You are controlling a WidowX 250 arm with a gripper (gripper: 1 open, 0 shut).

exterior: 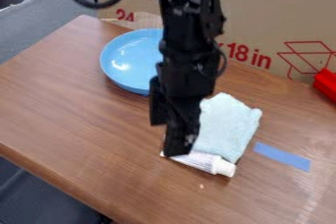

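Note:
My black gripper [178, 130] is low over the middle of the table, open, its fingertips just left of a folded light blue cloth [229, 124] and above a white tube [213, 164] lying in front of the cloth. The arm hides part of both. A blue plate [121, 61] lies behind, partly covered by the arm.
The wooden table [59, 100] is clear at the left. A cardboard box [256, 17] stands along the back. A red object [325, 84] sits at the right edge, and a strip of blue tape [281, 156] lies right of the cloth.

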